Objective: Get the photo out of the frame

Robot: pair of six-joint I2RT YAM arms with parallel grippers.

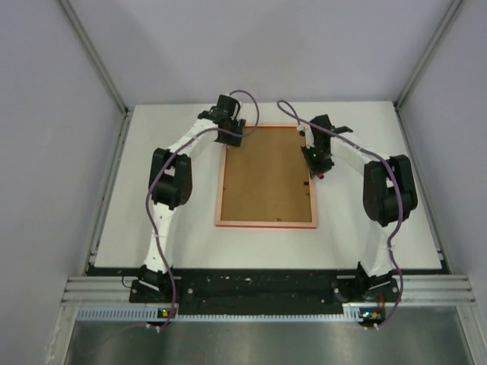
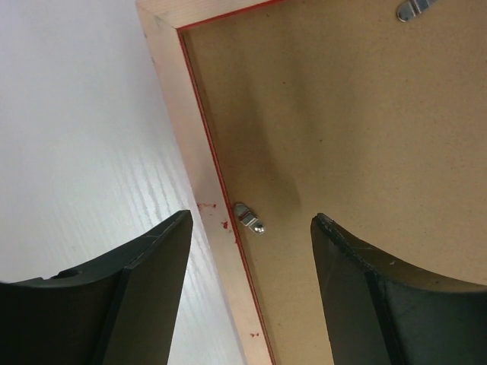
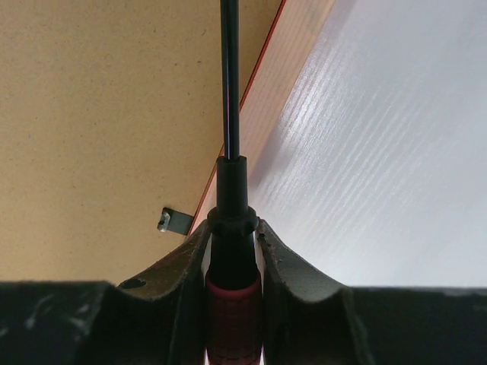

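Observation:
The photo frame (image 1: 266,224) lies face down on the table, its brown backing board (image 1: 266,179) showing inside the pale wooden border. In the right wrist view my right gripper is shut on a screwdriver with a dark red handle (image 3: 233,323) and a black shaft (image 3: 230,84). It is over the frame's right edge, where a bent metal tab (image 3: 176,220) shows. My left gripper stands open above the frame's left edge. Between its fingers, in view below, a small metal tab (image 2: 249,218) sits at the border. The photo itself is hidden.
Another metal tab (image 2: 413,8) lies near the frame's top border. Bare white table (image 1: 365,236) surrounds the frame on both sides and in front. Purple cables (image 1: 156,217) arch along both arms.

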